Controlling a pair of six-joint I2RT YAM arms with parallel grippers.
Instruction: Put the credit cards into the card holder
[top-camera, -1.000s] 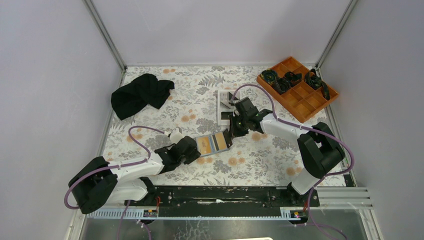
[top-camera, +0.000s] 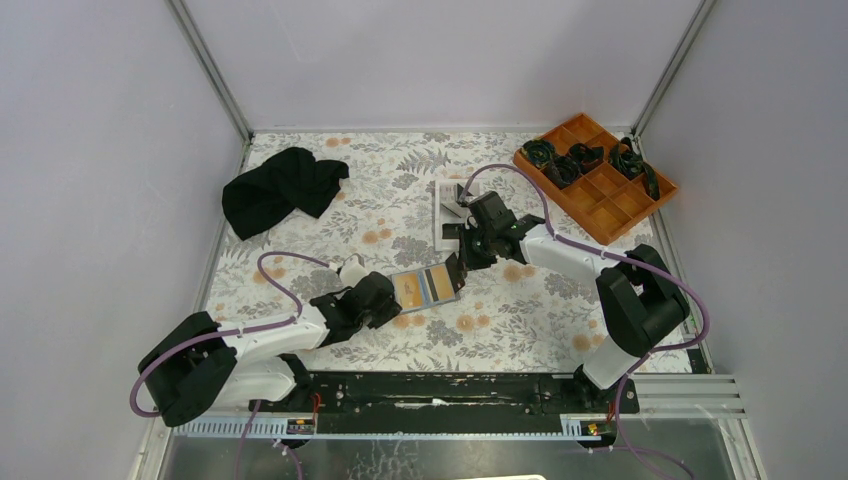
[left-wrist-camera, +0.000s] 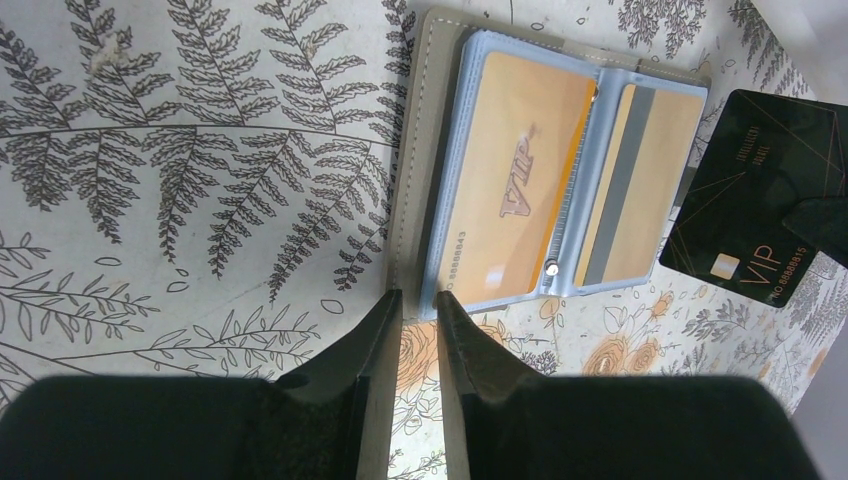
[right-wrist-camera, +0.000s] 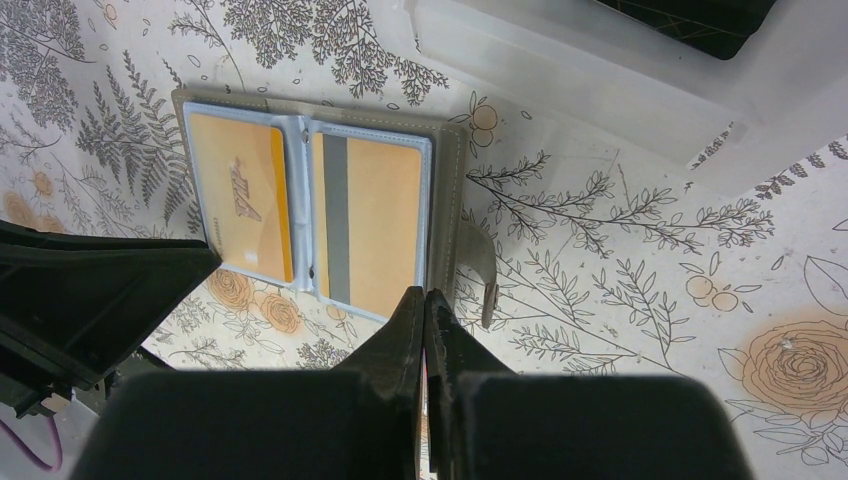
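Observation:
The open card holder lies flat, grey outside with blue inner pockets. A gold VIP card sits in one half; a gold card with a dark stripe fills the other. My left gripper is shut on the holder's near left edge. In the left wrist view, a black VIP card hangs from my right gripper, beside the striped half and apart from its pockets. From the right wrist the right fingers appear pressed together, the card edge-on and barely visible.
Behind the holder stands a white box with dark cards inside. A wooden compartment tray with black coiled items is at the back right, a black cloth at the back left. The table between cloth and box is clear.
My right gripper and the black card have shifted only slightly around the holder's right edge. The left arm and the holder stay where they were.

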